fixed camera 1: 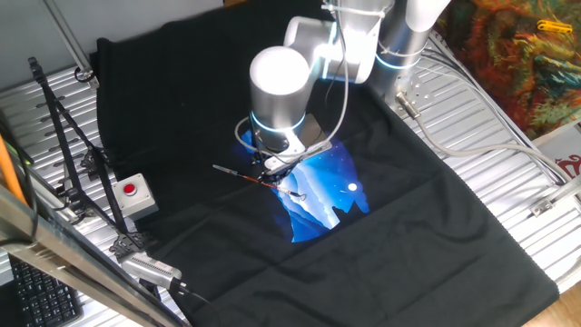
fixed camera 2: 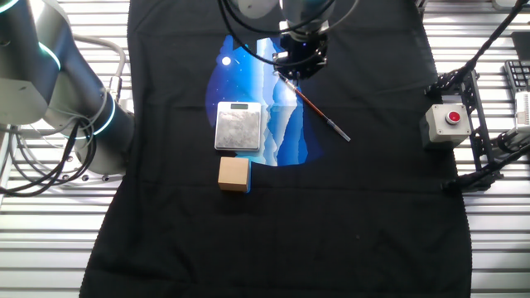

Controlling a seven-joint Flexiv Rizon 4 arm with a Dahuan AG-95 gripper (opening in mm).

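Observation:
A thin brush-like stick (fixed camera 2: 319, 112) with a reddish middle and a pale end lies diagonally across the blue mountain-picture sheet (fixed camera 2: 288, 136) and onto the black cloth. In exterior view 2 my gripper (fixed camera 2: 300, 71) is over the sheet's upper right, at the stick's upper end. From exterior view 1 the gripper (fixed camera 1: 270, 173) appears low, close to the stick (fixed camera 1: 243, 175). Its fingers are small, dark and partly covered by the wrist and cable, so their opening and any contact with the stick are unclear.
A silver scale (fixed camera 2: 238, 130) rests on the sheet's lower left, with a cardboard box (fixed camera 2: 233, 175) just below it. Off to the right is a red-button box (fixed camera 2: 445, 126). Black cloth (fixed camera 2: 331, 232) lies clear in front.

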